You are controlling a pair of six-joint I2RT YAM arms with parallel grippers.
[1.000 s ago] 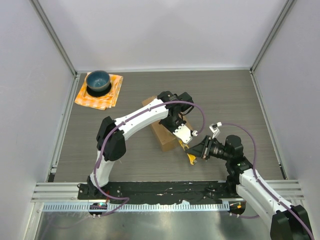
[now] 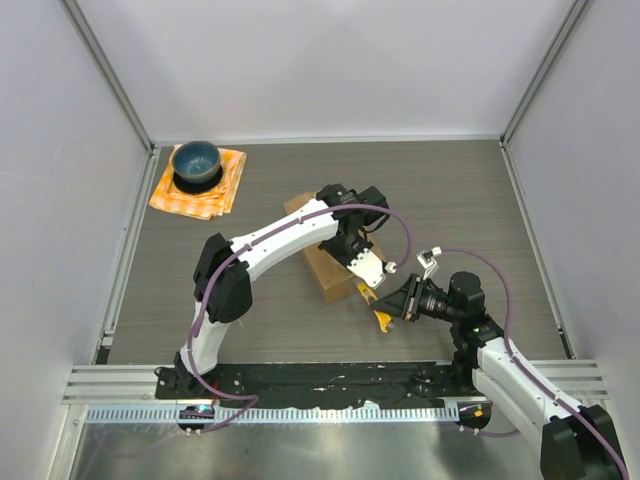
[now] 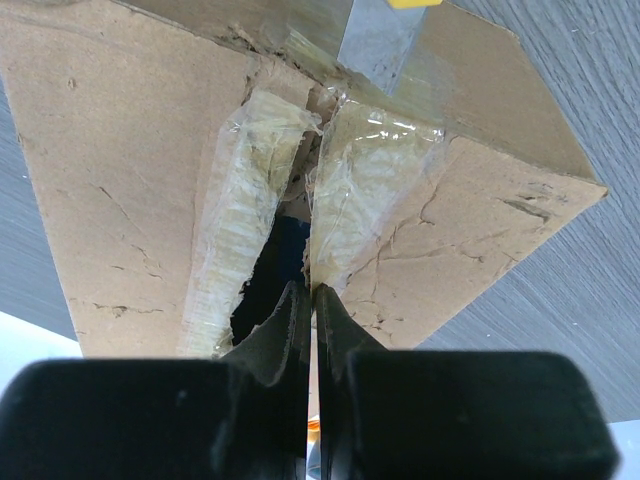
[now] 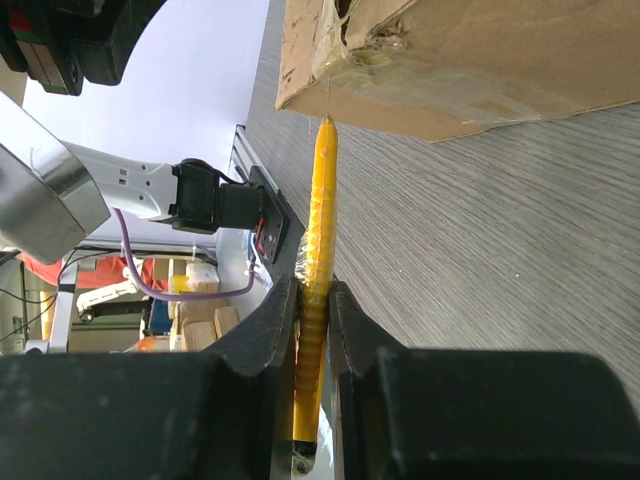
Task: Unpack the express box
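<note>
The cardboard express box sits at mid table, its taped top split by a dark gap, as the left wrist view shows. At the edge of the taped flap, beside that gap, my left gripper is shut on the flap edge. My right gripper is shut on a yellow utility knife, held by its handle. The knife's blade is out and lies against the tape at the box's edge. Something dark blue shows inside the gap. From above, the left arm hides much of the box.
At the back left, a blue bowl stands on a black base over an orange checked cloth. Bare table lies to the right and behind the box. Both arms work close together at the box's front.
The right gripper and knife have shifted very slightly near the box. My left arm and the box look still.
</note>
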